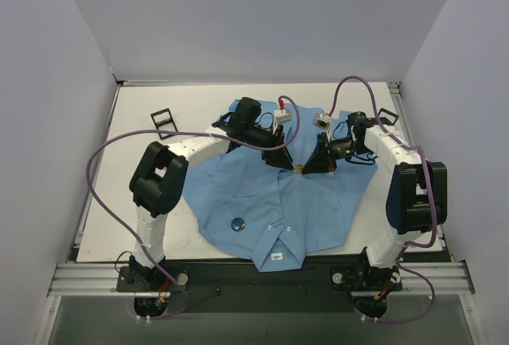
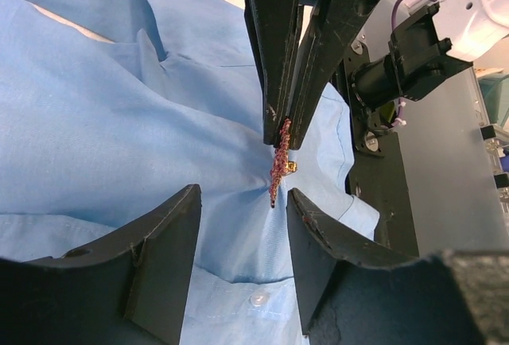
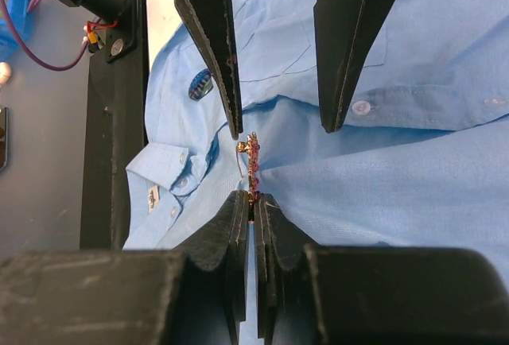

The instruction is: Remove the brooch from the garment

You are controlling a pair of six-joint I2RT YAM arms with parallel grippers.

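The light blue garment (image 1: pixel 238 194) lies spread on the white table under both arms. A small reddish-gold brooch (image 2: pixel 278 166) is held above the cloth between the grippers. My right gripper is shut on it, its fingertips holding one end. My left gripper is open, its fingertips either side of the brooch's free end, apart from it. In the top view the two grippers meet near the garment's middle, and the brooch between them is small.
A dark round badge (image 1: pixel 238 224) lies on the garment's lower left. Black frames (image 1: pixel 163 122) lie at the table's back corners. Bare table shows left of the garment.
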